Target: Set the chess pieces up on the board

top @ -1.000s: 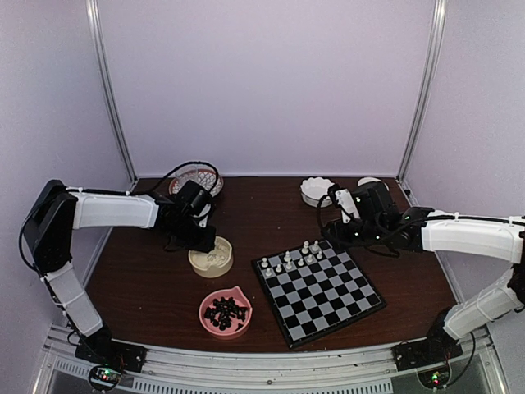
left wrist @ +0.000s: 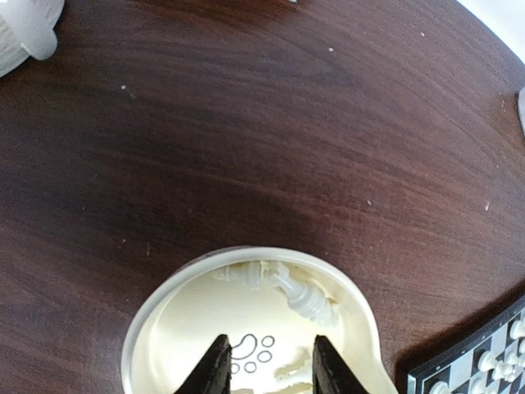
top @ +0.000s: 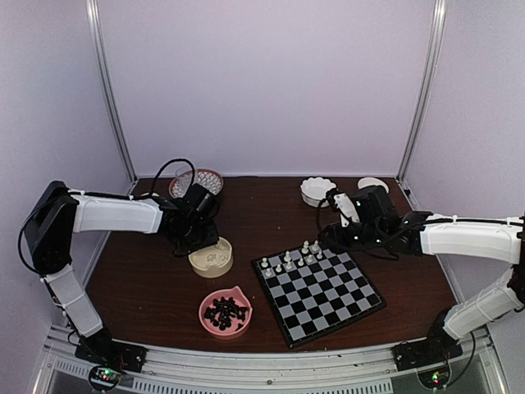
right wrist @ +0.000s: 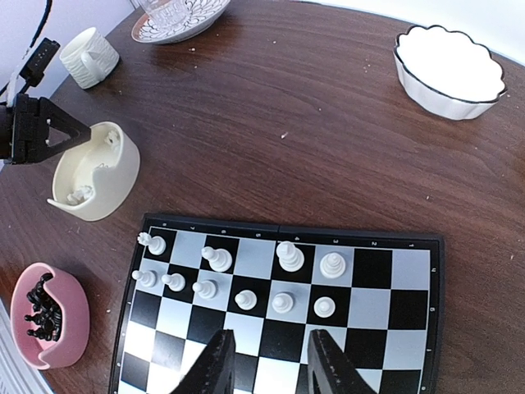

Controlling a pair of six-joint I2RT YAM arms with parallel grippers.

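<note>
The chessboard (top: 324, 300) lies at the right of the table, with several white pieces standing along its far left side; a white piece (right wrist: 289, 256) in the back row shows clearly in the right wrist view. A few more white pieces lie in the cream bowl (top: 211, 272), one of them (left wrist: 308, 300) by its far wall. Over that bowl my left gripper is part open, nothing between its fingers. My right gripper, also part open and empty, hangs above the board. Several dark pieces fill the pink bowl (top: 210, 322).
A scalloped white bowl (top: 315, 192) stands at the back, right of centre. A white mug (right wrist: 89, 58) and a patterned plate (right wrist: 182, 29) with a clear glass are at the back left. Bare table separates the cream bowl from the board.
My left gripper has turned and shifted slightly over the cream bowl. The right arm and the pieces on the board look unmoved.
</note>
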